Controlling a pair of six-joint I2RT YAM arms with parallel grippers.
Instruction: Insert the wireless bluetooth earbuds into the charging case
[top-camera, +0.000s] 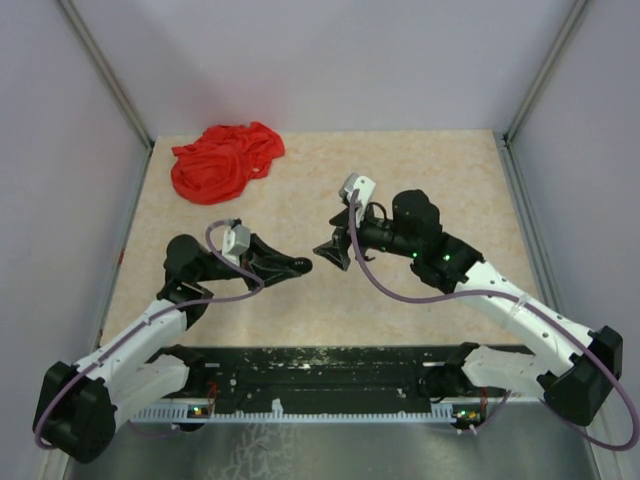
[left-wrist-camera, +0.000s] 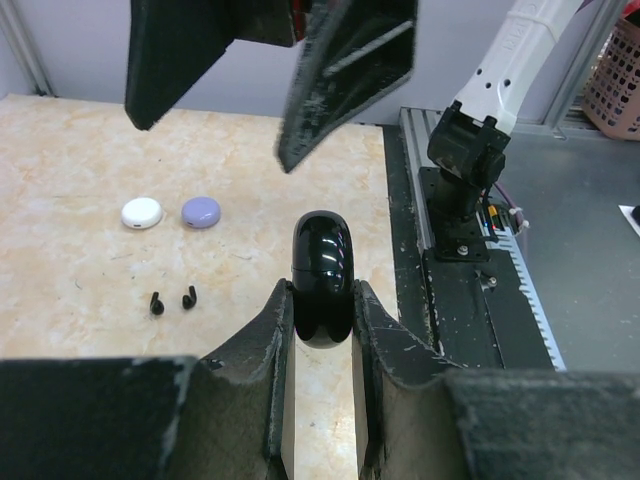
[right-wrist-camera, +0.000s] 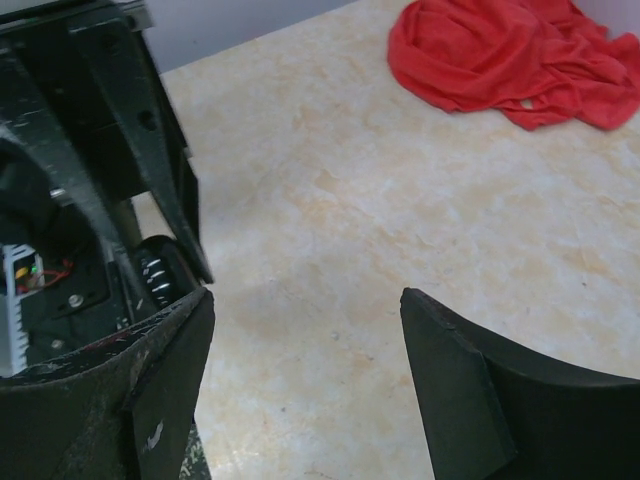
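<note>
Pinched between the fingertips of my left gripper is the glossy black charging case (left-wrist-camera: 323, 255), raised above the table. A seam crosses its body, and its lid looks closed. In the top view the case (top-camera: 302, 265) points toward my right gripper (top-camera: 331, 255), which is open and empty, a small gap away. The right wrist view shows bare tabletop between the right fingers, with the case (right-wrist-camera: 165, 270) at the left, partly hidden. Two small black earbuds, one (left-wrist-camera: 157, 304) beside the other (left-wrist-camera: 189, 297), lie on the table in the left wrist view.
A white round case (left-wrist-camera: 141, 212) and a purple one (left-wrist-camera: 201, 211) sit on the table beyond the earbuds. A crumpled red cloth (top-camera: 225, 163) lies at the back left. Much of the tabletop (top-camera: 440, 160) is clear.
</note>
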